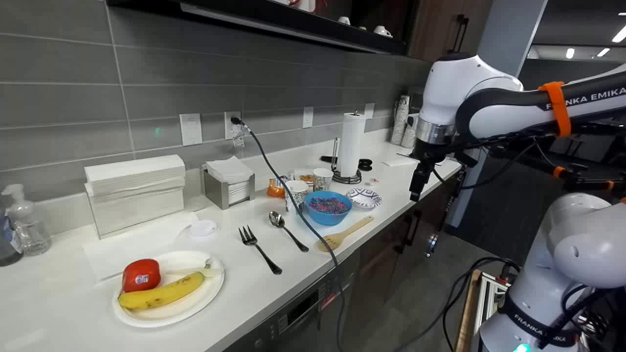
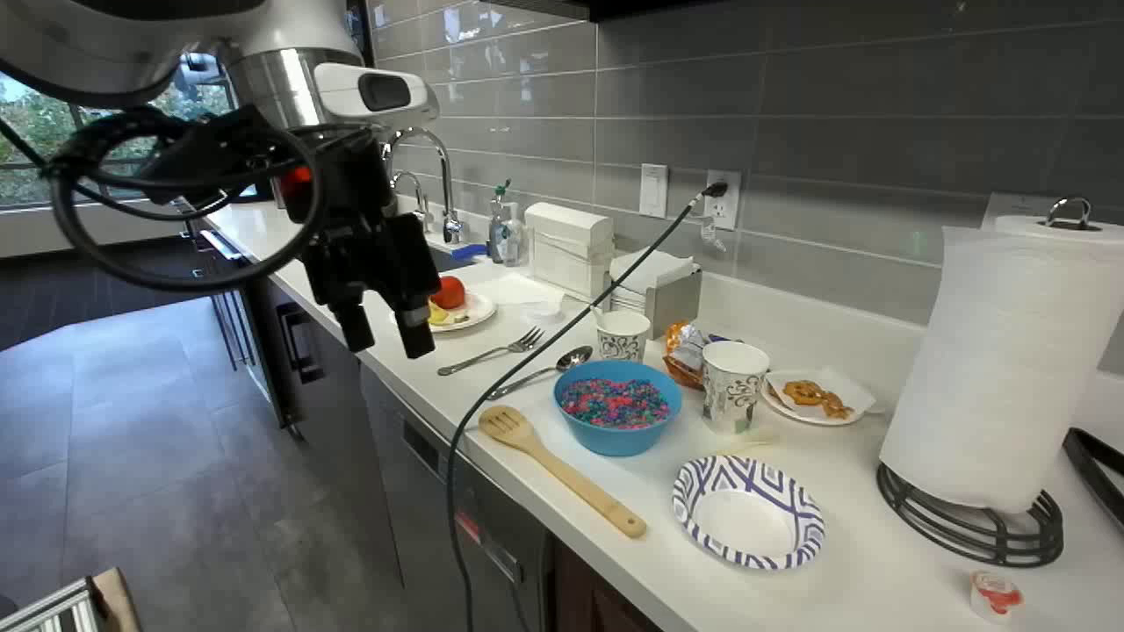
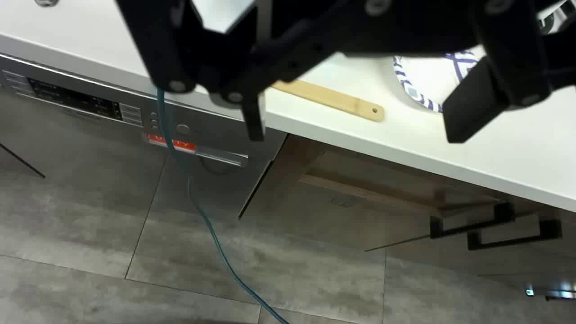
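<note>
My gripper stands open and empty, its two dark fingers wide apart in the wrist view. In exterior view 2 the gripper (image 2: pixel 385 339) hangs in the air above the counter's front edge. Behind and below it lies a wooden slotted spatula (image 2: pixel 560 474), flat on the counter with its handle end showing in the wrist view. A blue bowl (image 2: pixel 602 437) filled with small coloured pieces sits beside the spatula. Close by is a blue-patterned paper bowl (image 2: pixel 690 506), partly covered by a finger in the wrist view. A fork (image 1: pixel 258 249) and a spoon (image 1: pixel 287 231) lie farther along.
A white plate (image 1: pixel 199 299) holds a banana (image 1: pixel 161 293) and a red tomato-like item (image 1: pixel 141 275). Paper cups (image 2: pixel 734 384) and a paper towel roll (image 2: pixel 990 369) stand toward the wall. A dark cable (image 1: pixel 311 230) hangs from the outlet across the counter's front edge.
</note>
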